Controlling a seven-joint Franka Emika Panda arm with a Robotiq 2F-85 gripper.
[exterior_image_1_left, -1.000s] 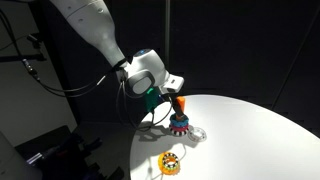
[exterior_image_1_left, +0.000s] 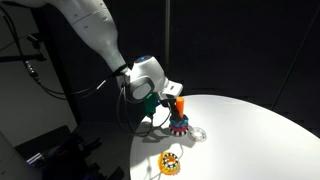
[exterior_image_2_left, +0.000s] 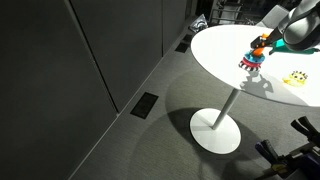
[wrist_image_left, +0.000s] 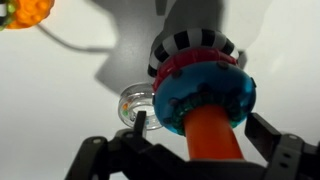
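Observation:
A stacking toy (exterior_image_1_left: 179, 122) stands upright on the round white table, with an orange post (exterior_image_1_left: 180, 104) rising from its middle. In the wrist view its blue ring (wrist_image_left: 206, 88) lies on top, a red ring (wrist_image_left: 190, 62) and a black-and-white striped ring (wrist_image_left: 181, 42) below. My gripper is open, its dark fingers on either side of the orange post (wrist_image_left: 212, 133) as seen from above. The fingers do not touch the post.
A clear ring (exterior_image_1_left: 197, 134) lies close beside the toy. Nearer the table's front is an orange-yellow ring (exterior_image_1_left: 169, 163) with coloured pieces. The right side of the white table (exterior_image_1_left: 262, 130) is bare.
My gripper has come down slightly toward the orange post. The toy and the loose rings have stayed in place.

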